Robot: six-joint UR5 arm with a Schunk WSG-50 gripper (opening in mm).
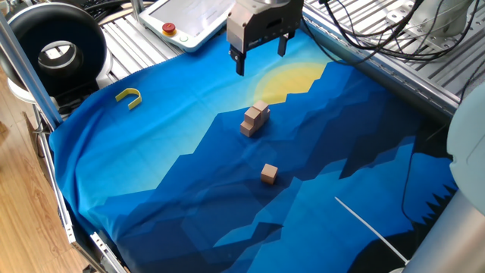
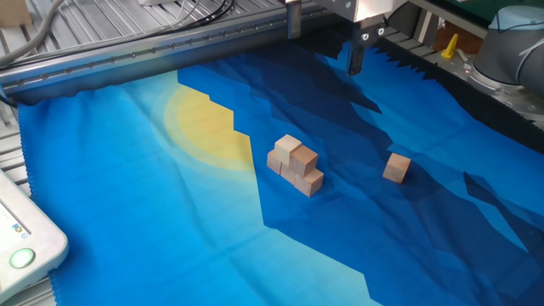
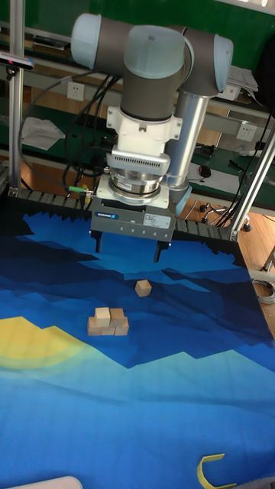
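Observation:
Several small wooden cubes form a stack (image 1: pixel 255 119) on the blue printed cloth, with a bottom row and two cubes on top, as exterior views 2 and 3 show. A single wooden cube (image 1: pixel 269 174) lies apart from the stack; in exterior view 2 the loose cube (image 2: pixel 397 167) is to the right of the stack (image 2: pixel 295 166). My gripper (image 1: pixel 261 64) hangs above the cloth, clear of all the cubes. Its two fingers are spread wide with nothing between them, which the gripper (image 3: pixel 132 251) in exterior view 3 shows too.
A yellow hook-shaped piece (image 1: pixel 129 98) lies on the cloth, away from the cubes. A tablet-like panel with a red button (image 1: pixel 169 29) rests beyond the cloth edge. Cables (image 1: pixel 379 47) run along the frame rail. Much of the cloth around the cubes is bare.

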